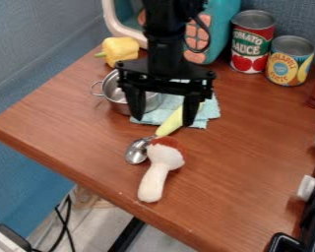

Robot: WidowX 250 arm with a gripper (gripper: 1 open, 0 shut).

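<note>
My black gripper (pixel 164 110) hangs over the middle of the table, its two fingers spread apart above a spoon with a pale yellow handle (pixel 171 122) and a metal bowl end (pixel 138 152). The spoon lies partly on a light blue cloth (pixel 205 112). A toy mushroom (pixel 157 175) with a red-brown cap and white stem lies beside the spoon. Behind the gripper sits a steel pot (pixel 110 91), partly hidden by it.
A tomato can (pixel 251 43), a second can (pixel 289 62), a yellow toy (pixel 118 49) and a teal appliance (pixel 220 25) stand at the back. A black object (pixel 305 226) is at the right edge. The left front of the table (pixel 82 138) is clear.
</note>
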